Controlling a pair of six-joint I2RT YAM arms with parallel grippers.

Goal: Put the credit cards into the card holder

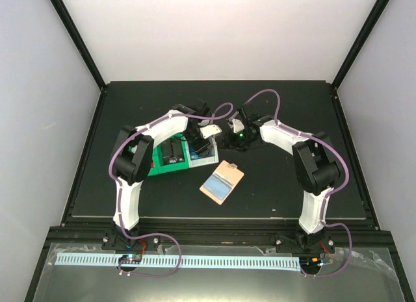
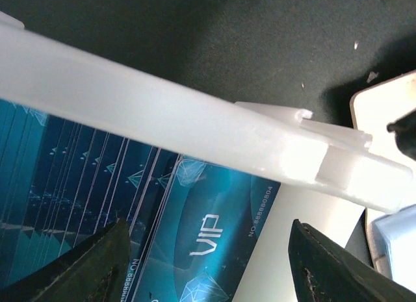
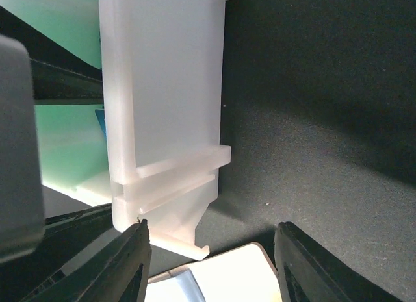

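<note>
Blue cards marked VIP (image 2: pixel 214 230) stand and lie in a white compartment (image 1: pixel 211 158) at the right end of a green box (image 1: pixel 169 169). My left gripper hangs over them, fingers apart, nothing seen held. My right gripper is beside that compartment's outer white wall (image 3: pixel 169 68), fingers apart with nothing held. A tan card holder (image 1: pixel 231 175) with a blue-grey panel lies on the dark table in front of the box.
The green box has further compartments with dark and red contents, largely under the left arm. The table's right side and front corners are clear.
</note>
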